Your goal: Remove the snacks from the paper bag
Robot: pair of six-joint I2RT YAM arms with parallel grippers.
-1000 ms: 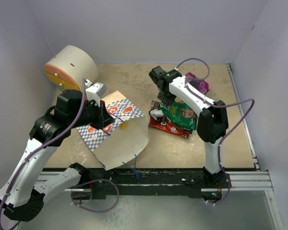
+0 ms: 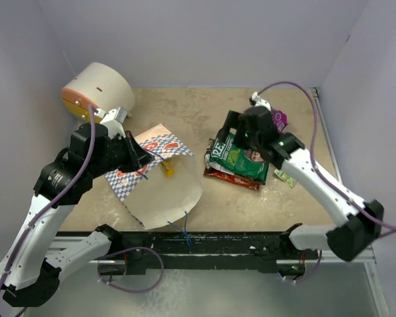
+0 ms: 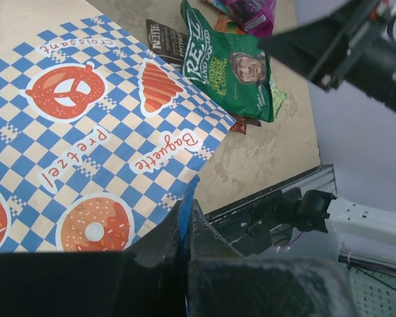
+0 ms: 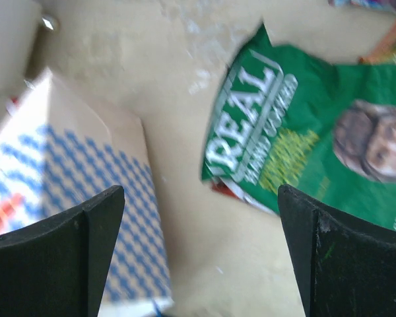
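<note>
The checkered paper bag (image 2: 148, 145) lies tilted on the left with its mouth facing the front. Its blue cord handle (image 3: 186, 208) runs between the fingertips of my left gripper (image 2: 142, 158), which is shut on it above the bag's edge. Something yellow (image 2: 167, 168) shows inside the bag's mouth. On the right, a green snack pack (image 2: 234, 158) lies on top of a red-brown pack (image 2: 234, 179). My right gripper (image 2: 230, 125) stands open above the green pack's left end, nothing between its fingers; in the right wrist view the pack (image 4: 290, 132) lies below and apart.
A purple pack (image 2: 279, 120) lies behind the green one, and a small light-green pack (image 2: 285, 177) to its right. A white and orange cylinder (image 2: 99, 89) stands at the back left. Table between bag and snacks is clear.
The green pack has come to lie flatter, and my right gripper has released it and lifted, its arm swinging outward. The left gripper has shifted slightly, still at the bag.
</note>
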